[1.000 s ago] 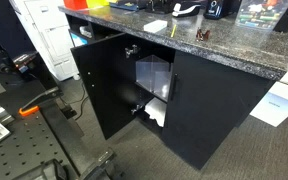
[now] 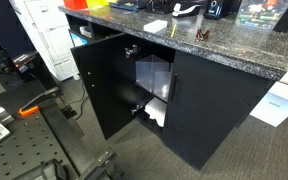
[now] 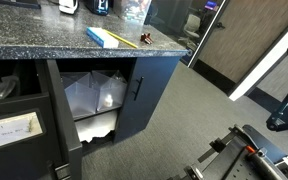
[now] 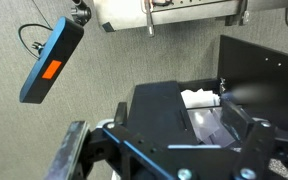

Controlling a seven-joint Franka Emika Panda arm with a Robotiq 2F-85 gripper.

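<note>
A black cabinet under a speckled counter has one door swung open; the neighbouring door is shut. Clear plastic bins stand on the inner shelf, and white crumpled material lies below them. From the wrist, the open door shows at the right, beside the clear bin and the white material. My gripper is open at the bottom of that view, its fingers wide apart. Nothing shows gripped between them, and no contact with the door is visible.
On the counter lie a blue-and-white box, a yellow pencil-like item and a small brown object. A perforated metal table stands opposite. Carpet beside the cabinet is clear.
</note>
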